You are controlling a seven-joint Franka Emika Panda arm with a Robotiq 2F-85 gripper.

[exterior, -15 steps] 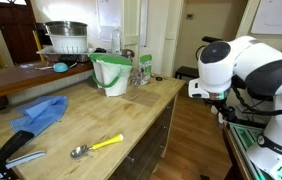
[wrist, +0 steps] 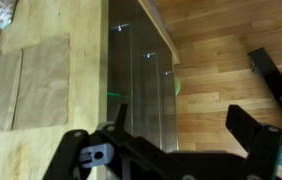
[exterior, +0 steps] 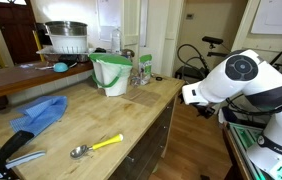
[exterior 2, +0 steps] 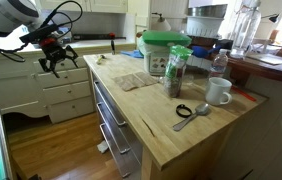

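Note:
My gripper stands open in the wrist view, its two black fingers [wrist: 244,127] wide apart with nothing between them. Beneath it are the grey drawer fronts [wrist: 146,75] and the wooden floor [wrist: 216,75]. In exterior view 2 the gripper hangs out in front of the drawers, left of the wooden counter [exterior 2: 141,95] and clear of it. A brown paper sheet [wrist: 41,85] lies flat on the counter. Farther along stands a white bin with a green rim [exterior: 111,75], a clear bottle with green [exterior 2: 175,70] beside it.
On the counter are a spoon [exterior 2: 192,117], a yellow-handled scoop [exterior: 108,142], a white mug [exterior 2: 218,91] and a blue cloth [exterior: 39,115]. A shelf with a pot [exterior: 67,38] rises behind. Open floor [exterior: 186,150] lies beside the drawers.
In exterior view 1 the arm's white wrist section has shifted right and slightly down, with its tilt changed. The counter objects look unmoved.

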